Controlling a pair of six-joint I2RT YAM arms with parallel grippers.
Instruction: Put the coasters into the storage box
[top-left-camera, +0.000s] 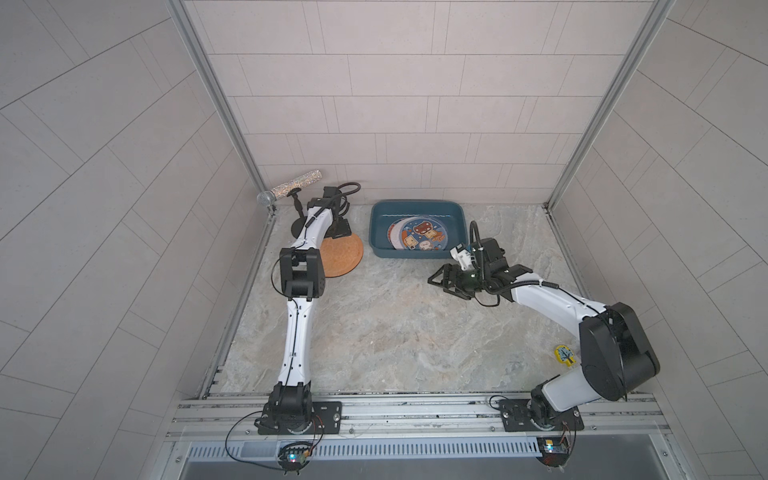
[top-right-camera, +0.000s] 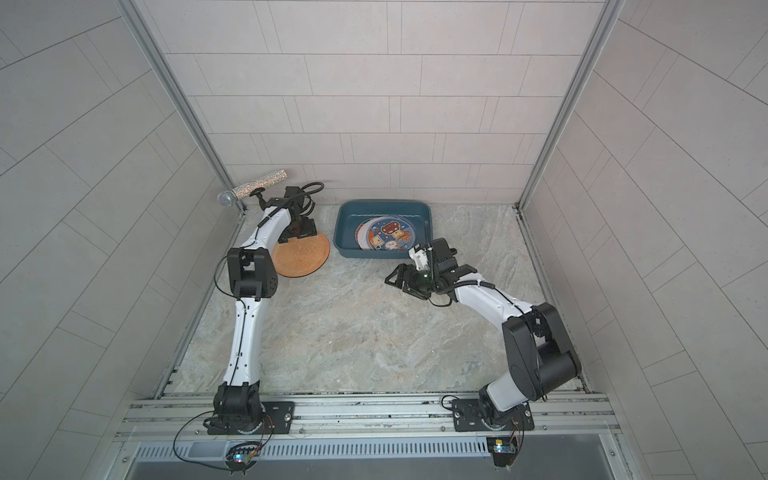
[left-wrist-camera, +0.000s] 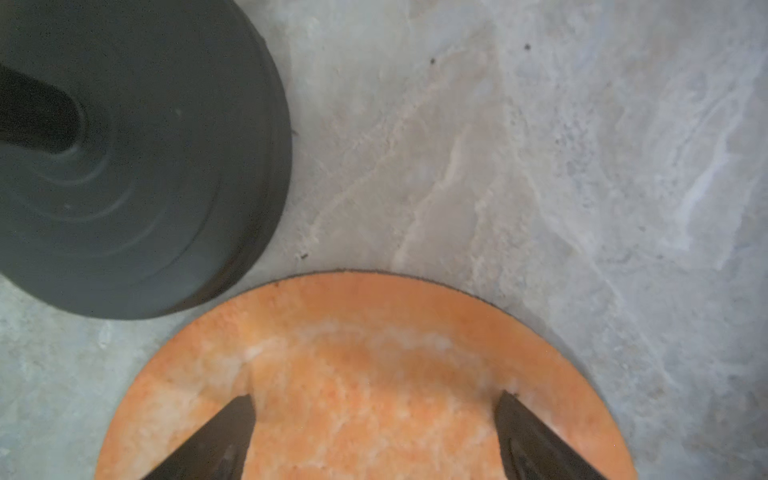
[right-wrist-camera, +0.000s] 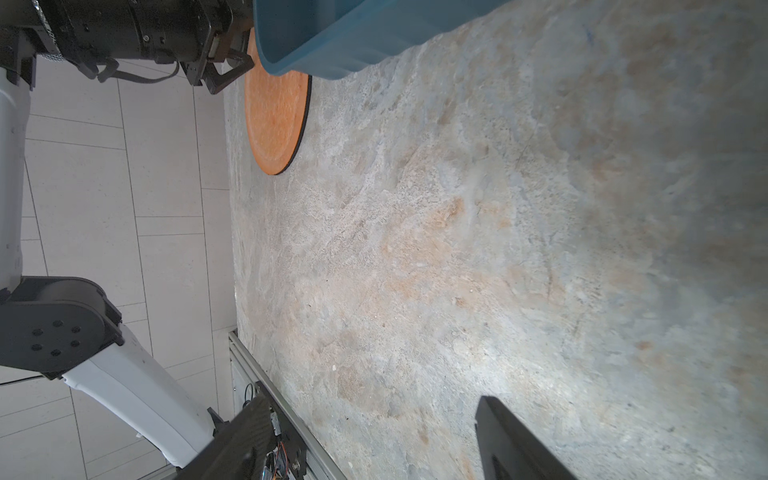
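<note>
An orange round coaster (top-left-camera: 344, 256) lies flat on the table at the left. My left gripper hangs over its far part, fingers apart, with only the coaster's surface showing between them. The blue storage box (top-left-camera: 418, 254) stands at the back middle, and a patterned round coaster (top-left-camera: 426, 233) lies in it over a paler disc. A small yellow round piece (top-left-camera: 565, 354) rests beside the right arm's base. In front of the box's right corner, my right gripper stands open over bare table, holding nothing.
Close behind the orange coaster is a black round-based stand (left-wrist-camera: 176, 192). A clear tube with glittering contents (top-left-camera: 296, 184) leans in the back left corner. The table's front and middle (top-left-camera: 392, 336) are clear.
</note>
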